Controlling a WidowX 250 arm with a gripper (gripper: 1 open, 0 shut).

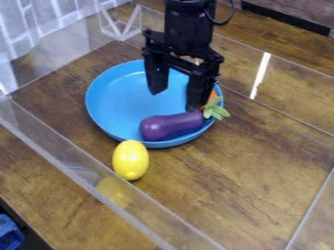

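Note:
My black gripper (179, 76) hangs over the right half of a blue bowl (112, 98), its two fingers spread open. Beneath it a purple eggplant (167, 126) lies in the bowl. An orange carrot with a green top (214, 109) is at the bowl's right side, mostly hidden behind the right finger. A yellow egg-shaped object (131, 160) lies on the wooden table outside the bowl, toward the front left.
The wooden table (248, 186) is clear to the right and front right. A transparent plastic wall (53, 146) runs along the left side of the workspace.

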